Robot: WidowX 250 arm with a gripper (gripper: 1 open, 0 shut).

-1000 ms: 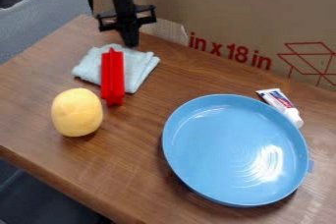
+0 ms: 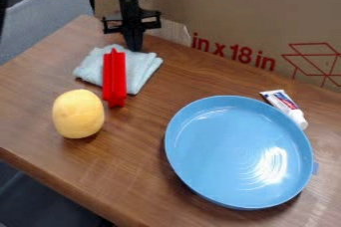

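My black gripper [image 2: 134, 42] is at the top left, low over the back edge of a folded pale blue-white cloth [image 2: 140, 70]; its fingertips are small and dark here, and it looks shut, with nothing clearly visible between them. A red elongated object [image 2: 115, 80] lies on the cloth's front part, reaching onto the table. A yellow rounded object [image 2: 78, 113] sits in front of it at the left. A blue plate [image 2: 237, 149] takes up the right front of the wooden table.
A toothpaste tube [image 2: 285, 108] lies behind the plate at the right. A cardboard panel [image 2: 240, 17] stands along the back. The table [image 2: 160, 186] has bare room at the front and centre, with its edge at the lower left.
The gripper has shifted very slightly at the back of the cloth since a second ago; the objects on the table look unchanged.
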